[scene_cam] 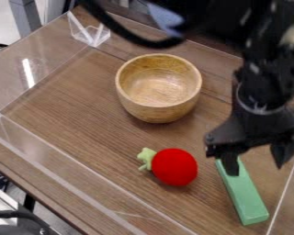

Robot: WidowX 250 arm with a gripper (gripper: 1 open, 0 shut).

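My black gripper (250,145) reaches down from the top right, its fingers open just above the upper end of a green bar (243,196) lying on the wooden table. A red round object with a light green top (173,168) lies to the left of the bar. The gripper's fingers partly overlap the bar's upper end in this view; whether they touch it cannot be told.
A wooden bowl (149,87) sits in the upper middle, behind the red object. A clear bracket-like piece (87,27) stands at the upper left. The left part of the table (58,128) is clear.
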